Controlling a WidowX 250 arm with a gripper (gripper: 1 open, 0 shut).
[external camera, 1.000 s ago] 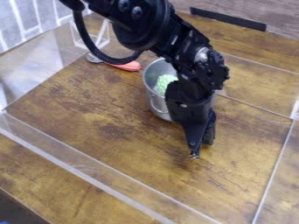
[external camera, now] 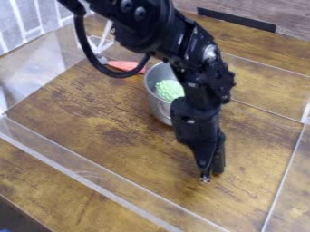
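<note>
My gripper (external camera: 208, 172) reaches down to the wooden table in front of a metal pot (external camera: 159, 91), its fingertips low near the surface and shut, with nothing clearly visible between them. The pot holds a pale green object (external camera: 169, 89) and is partly hidden behind my arm. A red utensil (external camera: 121, 65) lies at the back left, behind the arm's cable.
The wooden table (external camera: 85, 145) is clear at the left, front and right. Clear plastic edging (external camera: 285, 181) runs along the right and front left, and a white railing stands at the back left corner.
Over the last second my gripper has shifted slightly toward the front, and the arm's upper part has moved with it. The pot looks to be in the same place.
</note>
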